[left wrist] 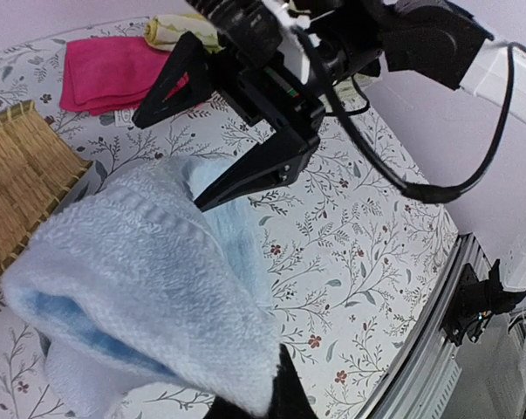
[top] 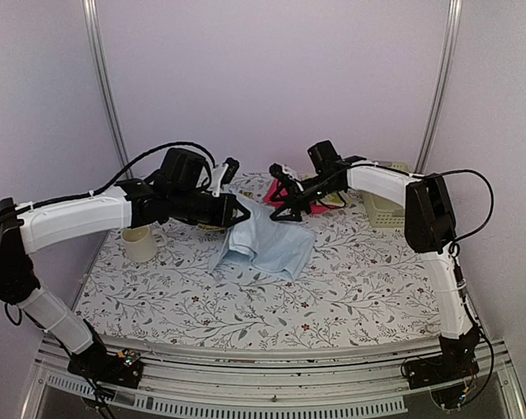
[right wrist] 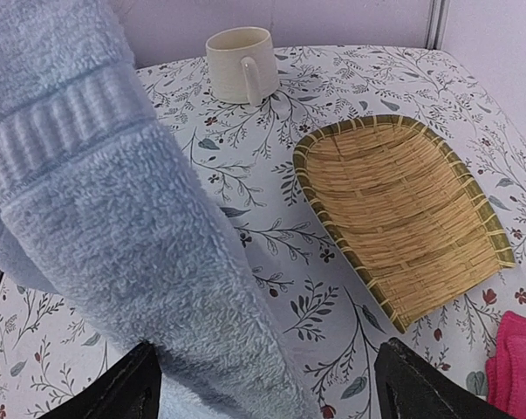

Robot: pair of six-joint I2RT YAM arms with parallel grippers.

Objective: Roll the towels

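Note:
A light blue towel (top: pixel 271 249) lies rumpled in the middle of the table, its raised part hanging from my left gripper (top: pixel 230 212), which is shut on it; in the left wrist view the cloth (left wrist: pixel 132 262) runs down to that gripper at the bottom edge. My right gripper (top: pixel 284 201) is open just right of the lifted fold, over the towel's back part. In the right wrist view the towel (right wrist: pixel 149 253) rises close in front of its fingers.
A pink towel (left wrist: pixel 101 74) and a yellow towel (left wrist: pixel 162 33) lie at the back. A woven basket (right wrist: pixel 402 209) sits behind the blue towel, a mug (top: pixel 140 244) at left, a plastic crate (top: pixel 385 214) at back right. The front table is clear.

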